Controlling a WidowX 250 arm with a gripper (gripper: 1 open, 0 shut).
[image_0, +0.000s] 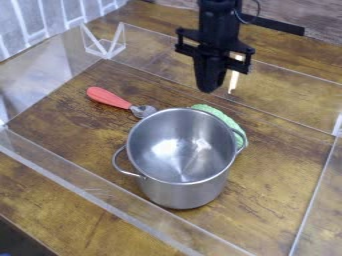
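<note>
My black gripper hangs over the back of the wooden surface, above and behind the steel pot; whether its fingers are open or shut is hard to make out. The two-handled pot stands upright and empty in the front middle. A green cloth-like item lies partly behind the pot at its right rear. A tool with a red handle and a metal head lies left of the pot.
Clear plastic walls edge the work area. A small white wire-like piece sits at the back left. Bare wood lies to the left and right of the pot.
</note>
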